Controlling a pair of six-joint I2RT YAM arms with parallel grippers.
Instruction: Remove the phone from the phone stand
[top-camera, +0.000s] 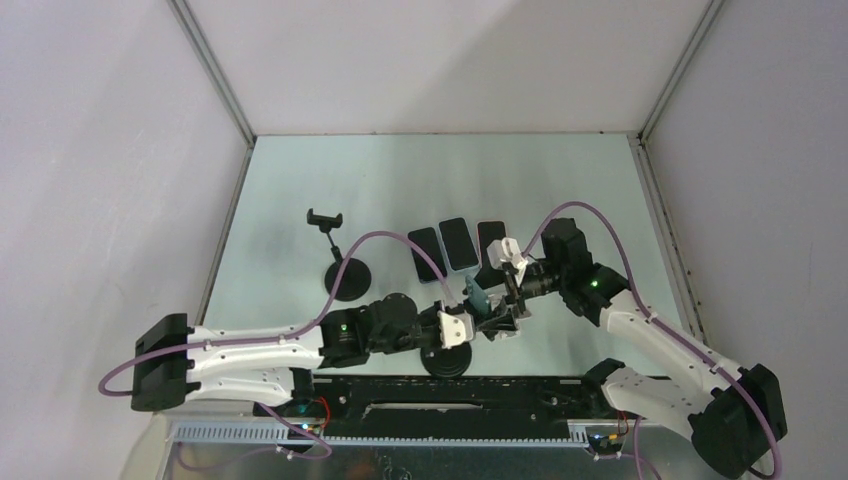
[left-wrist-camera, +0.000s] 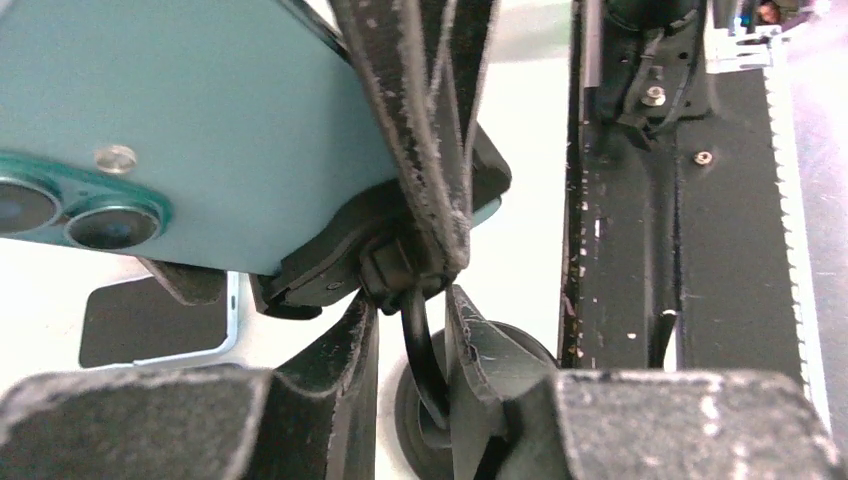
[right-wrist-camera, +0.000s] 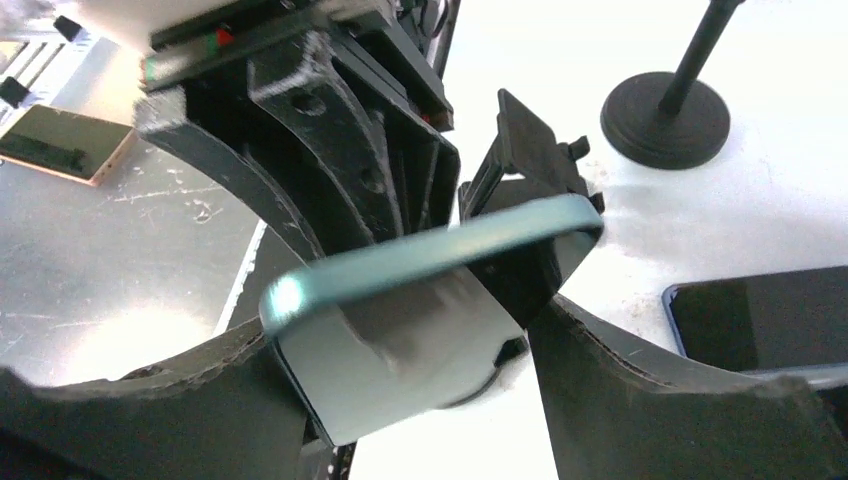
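Note:
A teal phone (left-wrist-camera: 250, 110) with camera lenses sits in the black phone stand's holder (left-wrist-camera: 340, 250); in the top view the phone (top-camera: 477, 292) is between both arms. My left gripper is at the stand's thin neck, just below the holder, fingertips close around it; whether it grips is unclear. My right gripper has the phone between its fingers, seen edge-on in the right wrist view; how firmly is unclear. The stand's base (top-camera: 446, 362) is below the left gripper.
Several phones (top-camera: 458, 243) lie flat behind the grippers. An empty second stand (top-camera: 347, 279) stands at the left. The back of the table is otherwise clear.

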